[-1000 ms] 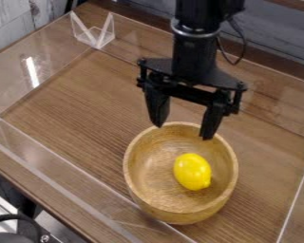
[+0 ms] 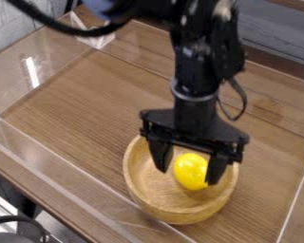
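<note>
My black gripper (image 2: 185, 142) hangs over a light wooden bowl (image 2: 163, 199) at the lower middle, its fingers open and reaching down on either side above a yellow object (image 2: 192, 174) in the bowl. The yellow object looks rounded; part of its top lies close to or behind the gripper, and whether the fingers touch it I cannot tell.
The wooden table (image 2: 68, 114) is clear to the left and right of the bowl. Pale raised edges run along the left and back of the table. A dark cable loops beside the arm's upper part.
My gripper has come down and toward the camera, from behind the bowl to over the yellow object. The bowl and the yellow object look unmoved.
</note>
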